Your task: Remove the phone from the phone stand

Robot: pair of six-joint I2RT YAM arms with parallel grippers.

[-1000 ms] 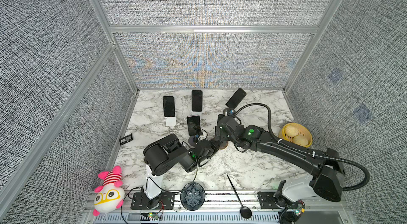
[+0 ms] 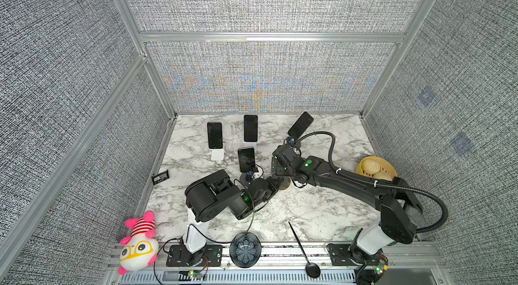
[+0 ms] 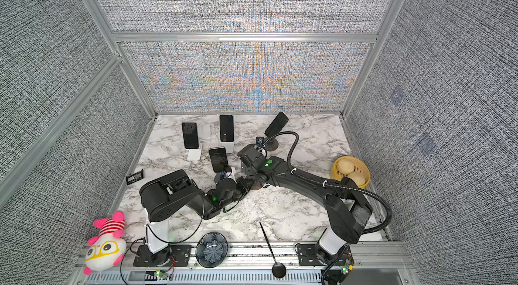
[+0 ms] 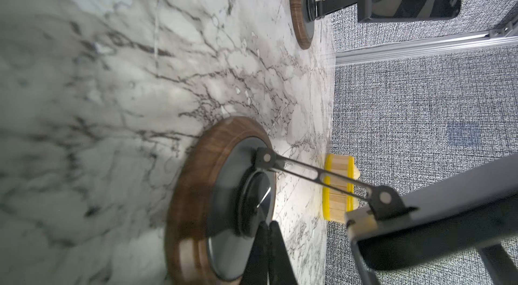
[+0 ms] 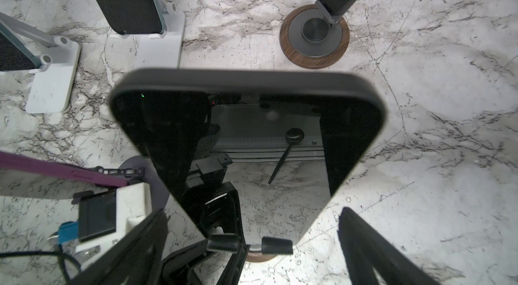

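A dark phone (image 5: 350, 123) rests on a stand with a round wooden base (image 4: 188, 198). My left gripper is shut low at that base, nothing visible between its fingers. My right gripper is over the phone's top, its blurred fingers apart on either side, the phone showing between them; contact is not visible. Other phones stand behind: one on the left (image 2: 214, 134), one at middle back (image 2: 250, 127), a tilted one at back right (image 2: 300, 123), and one in front of the middle (image 2: 246, 158).
A yellow steamer with buns (image 3: 334, 169) sits at the right edge. A long black spoon (image 2: 296, 241) and a dark bowl (image 2: 245, 250) lie at the front. A plush toy (image 2: 137, 252) is at front left. The table's front middle is clear.
My right arm has moved left and slightly back over the middle stand, its elbow drawn inward. The left arm has barely moved.
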